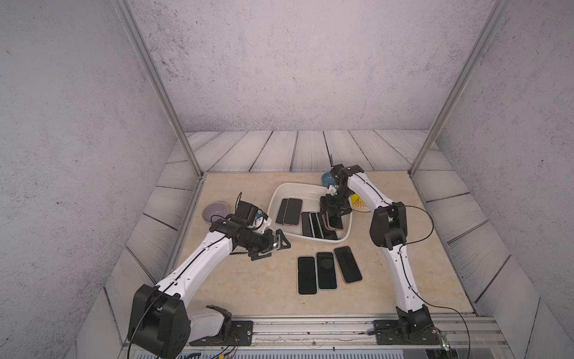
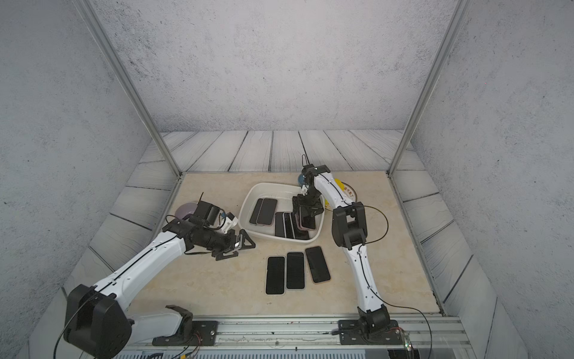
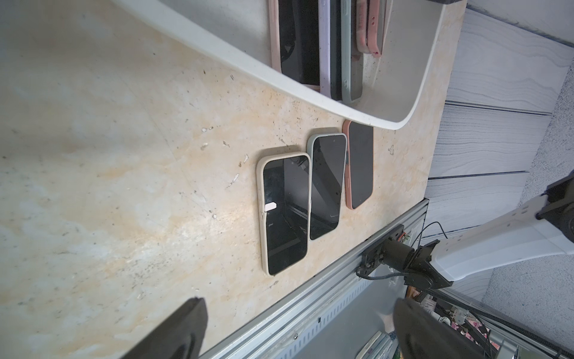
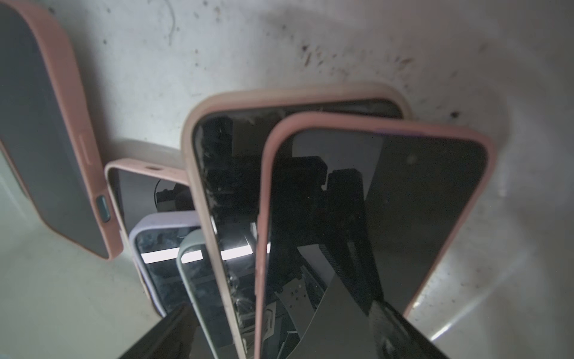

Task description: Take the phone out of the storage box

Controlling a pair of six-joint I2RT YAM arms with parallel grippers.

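Observation:
The white storage box (image 1: 276,200) stands mid-table with several phones inside. At its right end, a pink-cased phone (image 4: 382,197) overlaps a second phone with a pale pink case (image 4: 200,173). My right gripper hovers just over these two, open, its blurred fingers (image 4: 406,335) spread to either side of them. Lilac-cased (image 4: 161,221) and pale green-cased (image 4: 191,239) phones lean beside the pair. Two more phones (image 1: 289,211) lie at the box's left. Outside the box, my left gripper (image 1: 272,248) stands open and empty at its front left.
Three phones lie face up on the table before the box: a cream-cased one (image 3: 263,215), a pale green one (image 3: 327,185) and a pink one (image 3: 361,164). A purple bowl (image 1: 214,211) is at the left, a blue bowl (image 1: 327,179) behind the box. The front left tabletop is clear.

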